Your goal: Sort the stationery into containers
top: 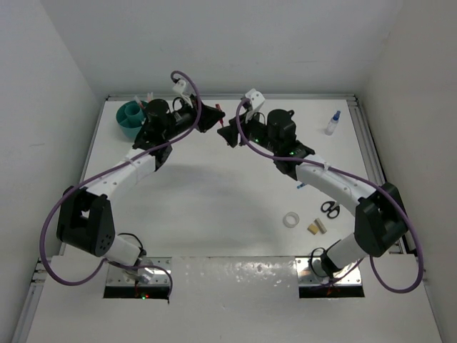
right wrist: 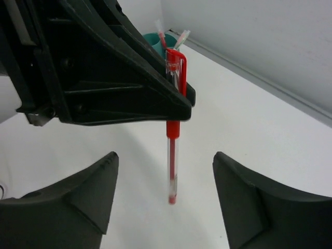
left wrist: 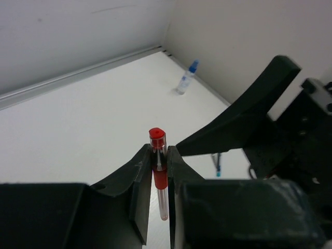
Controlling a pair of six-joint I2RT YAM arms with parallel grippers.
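Over the table's upper middle, a red pen with clear barrel (left wrist: 158,171) hangs upright in my left gripper (top: 213,114), whose fingers are shut on its upper part. My right gripper (top: 227,134) is close beside it, part open; in the right wrist view its fingertips (right wrist: 238,197) stand either side of the pen's lower end, apart from it. A teal holder (top: 130,125) with pens in it stands at the back left, partly behind the left arm.
A blue-capped bottle (top: 331,124) stands back right. Scissors (top: 333,211), a tape roll (top: 291,219), a yellow block (top: 313,228) and a grey piece (top: 320,226) lie front right. The centre is clear.
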